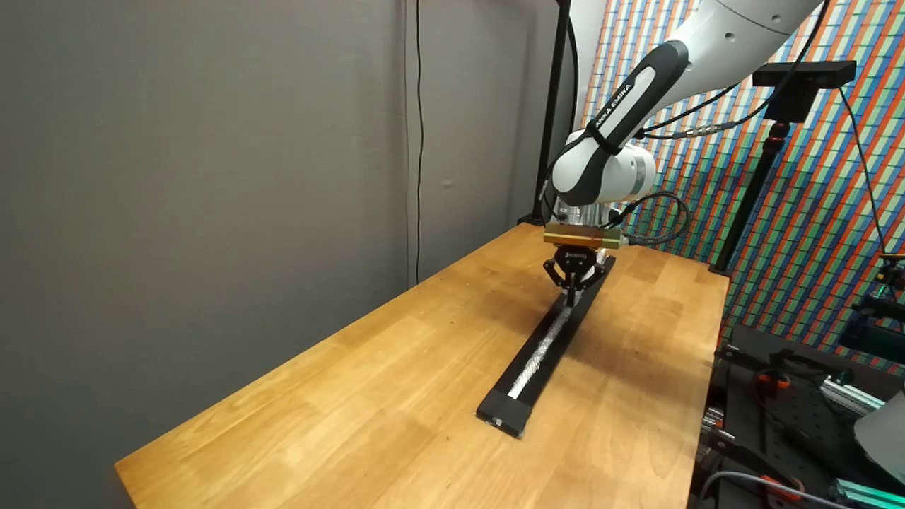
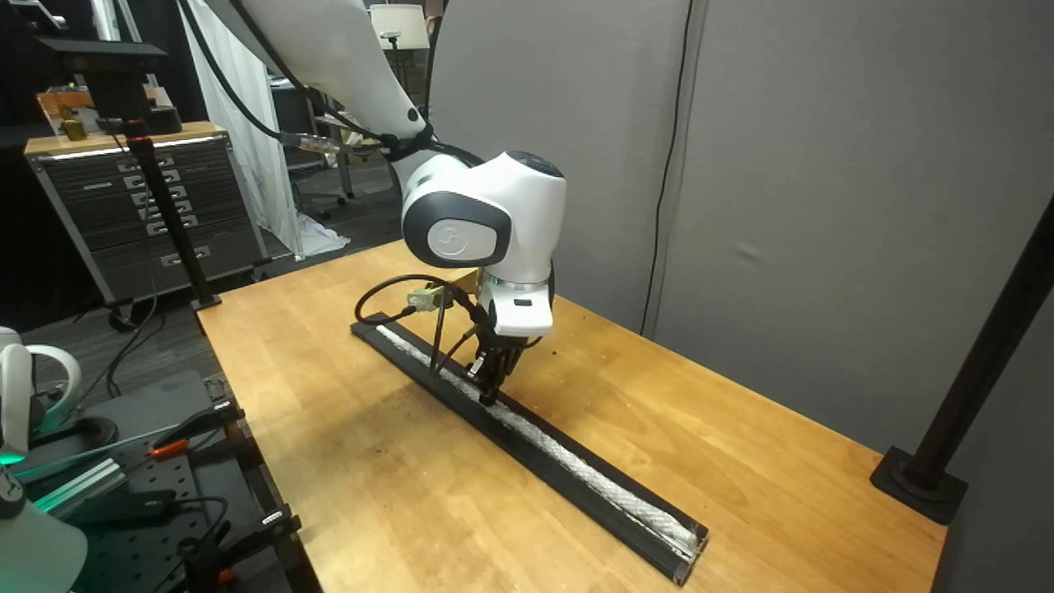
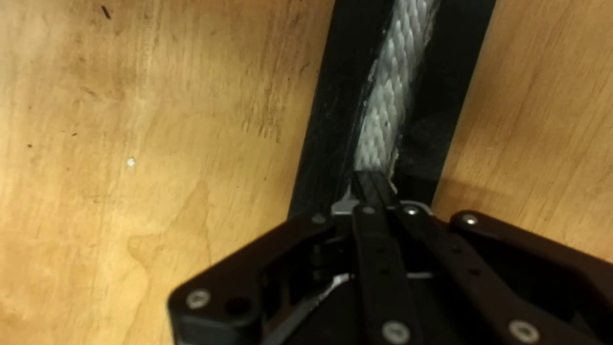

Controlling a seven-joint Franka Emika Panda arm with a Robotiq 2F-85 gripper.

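Note:
A long black channel lies on the table, and a white braided rope runs along its middle. Over the rope, my gripper points down with its fingers together; nothing shows between them. The fingertips appear to touch the rope or hover just above it; the contact point is hidden. From the other side, the gripper stands over the rope, part-way along the channel. Ahead of the fingertips in the wrist view, the rope lies between the black sides.
The wooden table is bare on both sides of the channel. A grey partition borders one long edge. Black stands rise at the table's edges, one with a base at the right. A cart with tools stands beside the table.

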